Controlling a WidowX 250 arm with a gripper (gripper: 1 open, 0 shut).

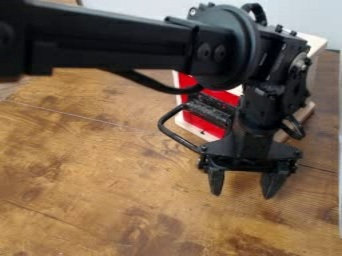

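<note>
My black gripper [245, 185] hangs low over the wooden table at the right of the camera view, its two fingers pointing down and apart, with nothing between them. Behind the wrist stands a pale box or board with a red interior [201, 125] and a dark ridged piece [210, 108] inside; much of it is hidden by the arm.
The wooden table [94, 190] is bare across the left and front. A pale wall [307, 20] rises behind the box at the back. The arm spans the top left of the view.
</note>
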